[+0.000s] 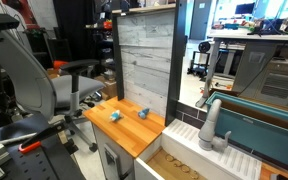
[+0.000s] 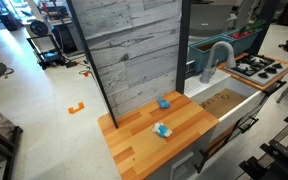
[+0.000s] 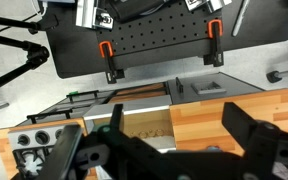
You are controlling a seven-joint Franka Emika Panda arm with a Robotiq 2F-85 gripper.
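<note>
In the wrist view my gripper appears at the bottom edge as dark shapes on both sides, standing open with no object seen between them. It is above the toy kitchen, with the light sink basin point(image 3: 149, 124) below. On the wooden counter lie two small items, a blue one point(image 2: 164, 103) near the backboard and a blue-and-white one point(image 2: 162, 130) nearer the front edge. Both rest apart from each other, and the gripper is not near them in the exterior views.
A grey faucet point(image 2: 222, 56) rises behind the sink. The stove top point(image 2: 259, 68) lies beyond it, and a white plank backboard point(image 2: 139, 60) stands behind the counter. Much of the wooden counter is bare. A black perforated plate point(image 3: 164, 45) fills the wrist view's upper part.
</note>
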